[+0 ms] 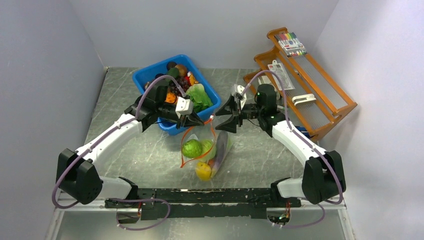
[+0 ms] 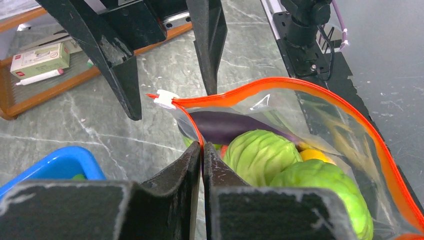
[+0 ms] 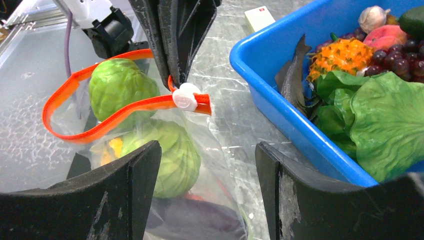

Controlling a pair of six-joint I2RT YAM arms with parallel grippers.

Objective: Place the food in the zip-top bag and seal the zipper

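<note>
A clear bag with an orange zipper rim (image 2: 300,86) stands with its mouth apart. Inside are a leafy green cabbage (image 1: 191,149), a second cabbage (image 2: 262,156), a dark purple eggplant (image 1: 222,145) and a yellow fruit (image 1: 203,171). My left gripper is shut on the rim close to its corner, where the white slider (image 2: 165,98) sits. My right gripper is open just right of that corner. In the left wrist view the slider appears between the right gripper's fingers.
Behind the bag, a blue bin (image 1: 215,95) holds produce, including a lettuce (image 3: 390,122) and grapes. A wooden rack (image 1: 327,107) with stationery leans at the right. Bare grey table (image 1: 147,162) lies left of the bag.
</note>
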